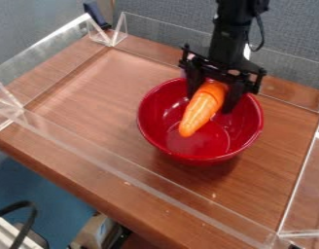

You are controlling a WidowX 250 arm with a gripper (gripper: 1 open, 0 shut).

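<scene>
A red bowl [198, 146] sits on the wooden table. An orange carrot [201, 107] hangs tilted over it, its upper end between the fingers of the black gripper [221, 82]. The gripper hangs over the back rim from the top of the view, its fingers closed on the carrot's upper end.
Clear plastic walls [39, 124] edge the wooden table [85, 97]. The table's left half is bare. Cables and other items lie below at the lower left.
</scene>
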